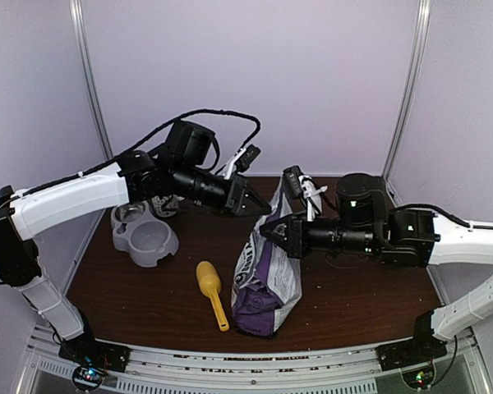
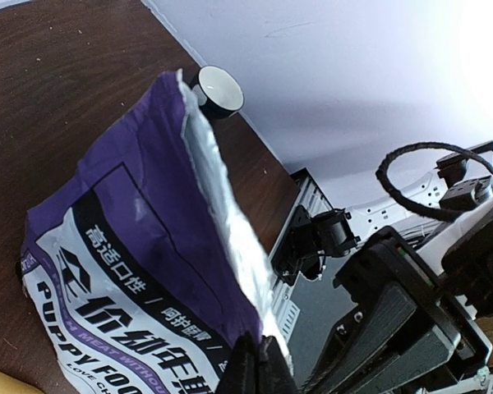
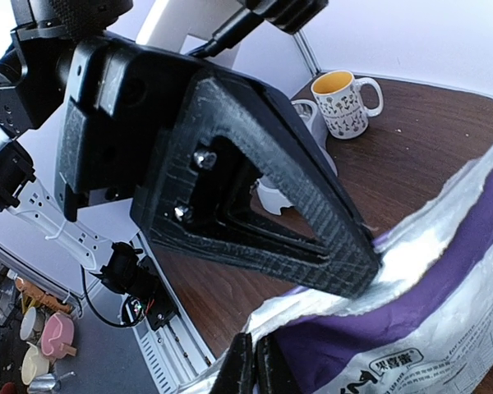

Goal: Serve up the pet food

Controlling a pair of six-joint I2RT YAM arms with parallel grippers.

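A purple-and-white puppy food bag (image 1: pixel 259 300) stands at the table's centre. Both grippers meet its top edge: my left gripper is shut on the upper rim, and my right gripper is shut on the rim nearer the camera, as the wrist views show. A yellow scoop (image 1: pixel 208 283) lies left of the bag. A light grey double bowl (image 1: pixel 152 242) sits at the back left.
A patterned mug stands behind the bowl, and a dark cup (image 2: pixel 219 92) appears in the left wrist view. The wooden table (image 1: pixel 361 304) is clear at the front right.
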